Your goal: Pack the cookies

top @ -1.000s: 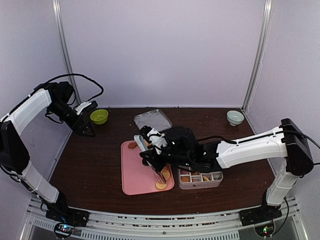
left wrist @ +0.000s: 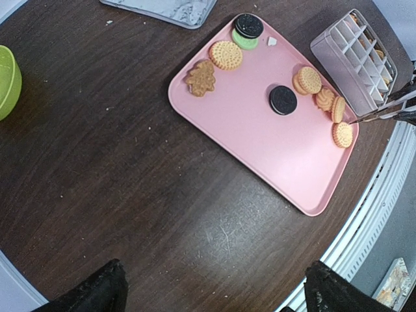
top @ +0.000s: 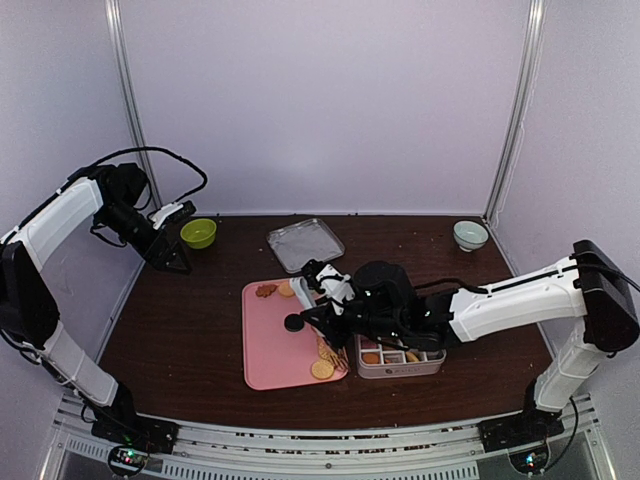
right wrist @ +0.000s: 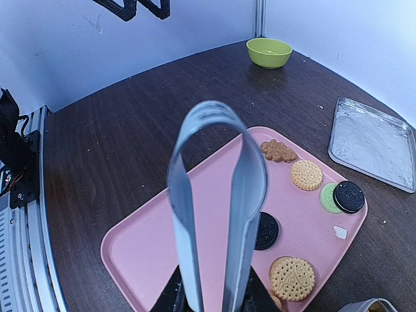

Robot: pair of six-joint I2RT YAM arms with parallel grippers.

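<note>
My right gripper is shut on a pair of pale blue-grey tongs [right wrist: 247, 175]. In the left wrist view the tongs' tips reach over the right edge of the pink tray [left wrist: 273, 175], near a round cookie [left wrist: 342, 134]; whether they touch it I cannot tell. Several cookies lie on the tray, including a black sandwich cookie [left wrist: 283, 100], a leaf-shaped cookie [left wrist: 201, 78] and a round biscuit [left wrist: 225, 55]. Right of the tray stands the divided box [top: 400, 369], partly filled with cookies. At the far left, my left gripper [top: 175, 262] hangs open and empty.
A small silver-grey tray lies behind the pink tray. The green bowl [top: 199, 233] stands back left, a pale bowl [top: 470, 235] back right. A small white scrap [right wrist: 340, 232] is on the tray. Bare table lies left of the tray.
My right arm with the tongs swung right, away from the tray's middle. The left arm is still.
</note>
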